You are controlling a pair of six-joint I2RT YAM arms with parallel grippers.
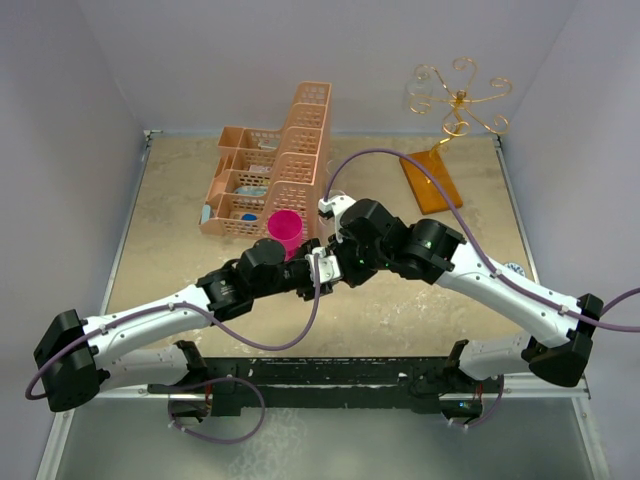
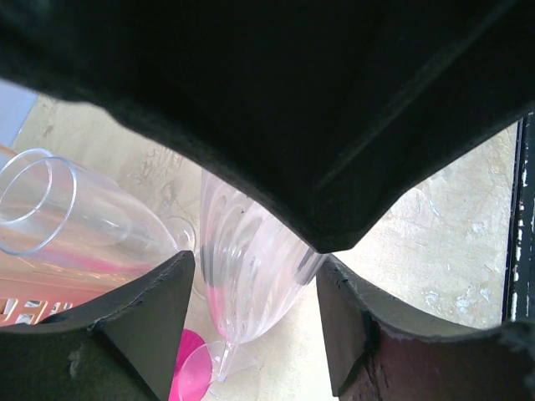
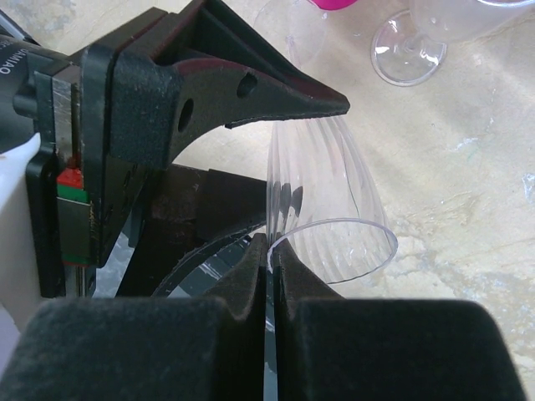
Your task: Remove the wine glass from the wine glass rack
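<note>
Both grippers meet at the centre of the top view. A clear ribbed glass [image 2: 247, 267] hangs between them, its stem pointing down in the left wrist view. My right gripper is shut on the glass's rim, seen in the right wrist view. My left gripper is part open around the bowl; whether it touches is unclear. The gold wine glass rack [image 1: 458, 100] stands at the back right, with a faint clear glass [image 1: 418, 95] on its left side.
A peach plastic rack [image 1: 300, 140] stands behind the grippers, near a magenta cup [image 1: 285, 227] and other clear glasses [image 2: 92, 217]. An orange board [image 1: 430, 185] lies at the right. Bare table surrounds them.
</note>
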